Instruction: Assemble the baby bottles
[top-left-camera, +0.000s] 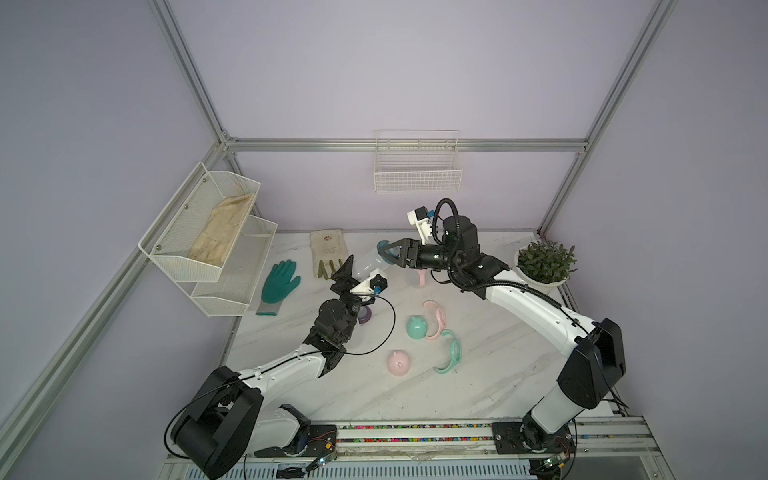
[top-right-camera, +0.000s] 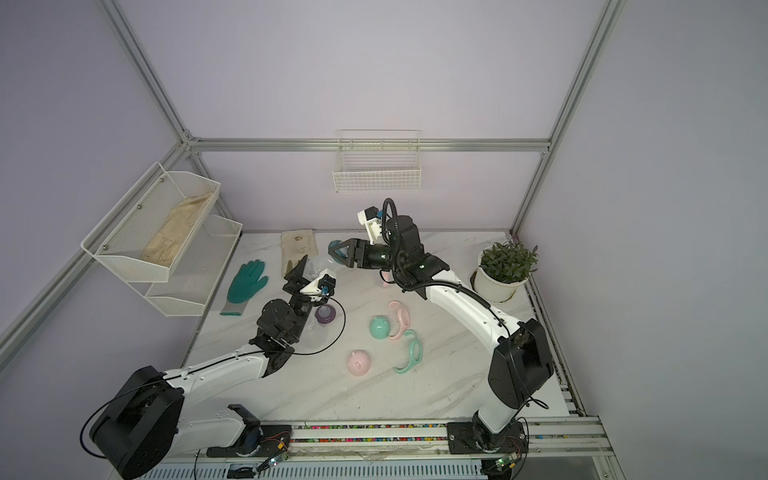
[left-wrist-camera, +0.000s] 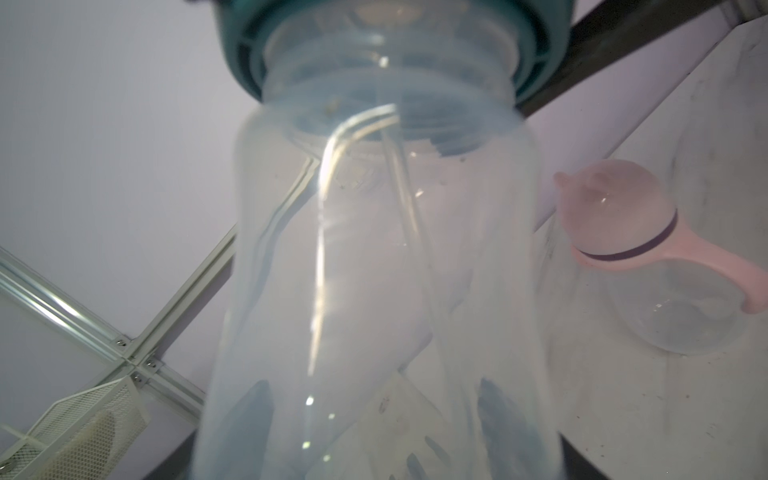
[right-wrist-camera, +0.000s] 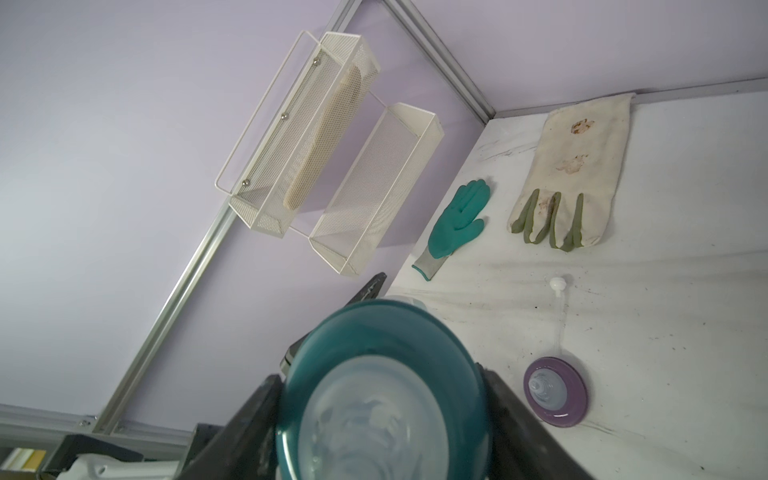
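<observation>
My left gripper is shut on the body of a clear bottle, held tilted above the table. A teal collar sits at the bottle's neck, and a thin straw shows inside. My right gripper is open, its fingers on either side of the teal collar; contact is hard to judge. On the table lie a teal cap, a pink cap, a pink handle and a teal handle. A purple collar with nipple and straw lies near the left arm.
A pink-topped bottle with handle stands behind the right gripper. Gloves lie at the back left, below wire baskets. A potted plant occupies the back right. The front right table is clear.
</observation>
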